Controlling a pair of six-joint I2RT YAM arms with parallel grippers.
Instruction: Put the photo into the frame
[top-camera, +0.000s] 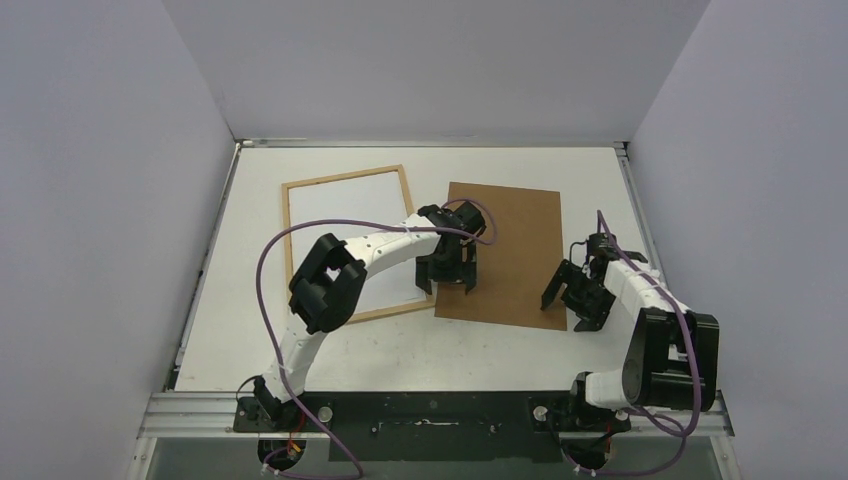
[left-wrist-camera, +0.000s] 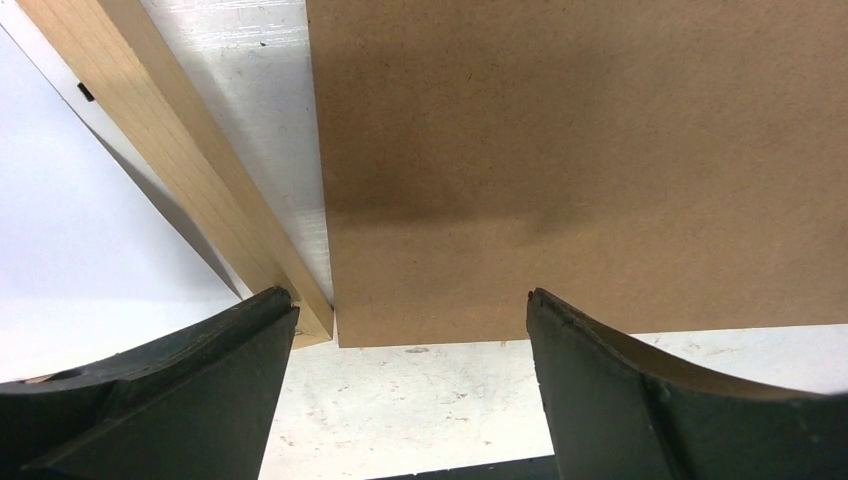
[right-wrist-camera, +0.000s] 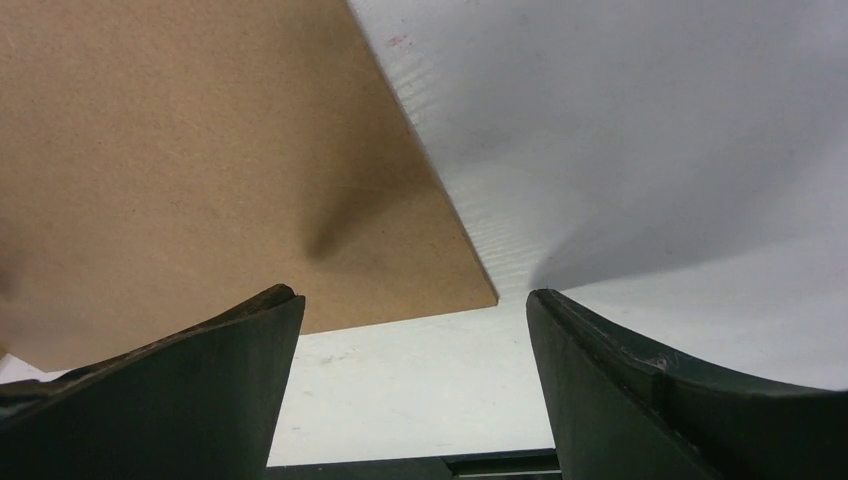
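Note:
A wooden frame (top-camera: 343, 175) holding a white sheet (top-camera: 355, 195) lies left of a brown board (top-camera: 505, 250). My left gripper is open over the board's lower-left corner, its left finger by the frame's corner in the left wrist view, nothing between its fingers. My right gripper is open over the board's lower-right corner, with nothing between its fingers.
The white table (top-camera: 230, 300) is clear around the frame and board. Walls stand at the back and both sides. A purple cable arches over each arm.

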